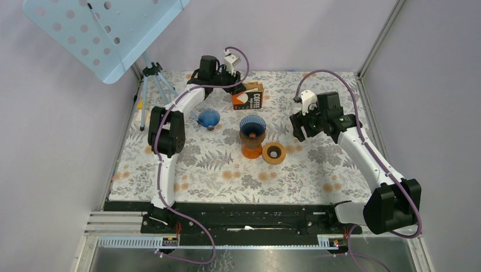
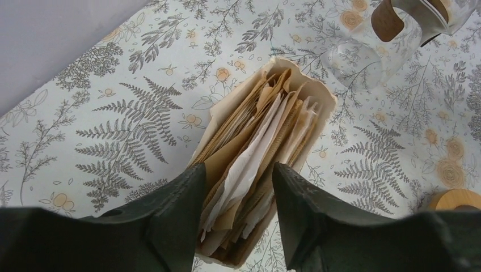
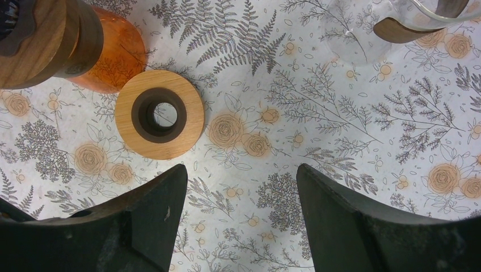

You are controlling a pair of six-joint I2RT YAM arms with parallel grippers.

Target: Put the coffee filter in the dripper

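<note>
The open coffee box [image 1: 248, 100], at the back of the table, is packed with brown and white paper filters [image 2: 249, 158]. My left gripper is over the near part of this box, fingers apart on either side of the papers; no paper is clearly pinched. A ribbed blue dripper [image 1: 252, 124] sits on an orange-based stand [image 1: 252, 151] near mid-table. Another ribbed blue cone [image 1: 209, 118] lies to its left. My right gripper hangs open and empty above bare tablecloth, right of the dripper.
Beside the stand lies a wooden ring [image 3: 160, 114] with a dark centre. A clear glass vessel [image 2: 356, 63] with a wooden collar stands right of the box, mostly hidden from above by the right arm. The front of the table is free.
</note>
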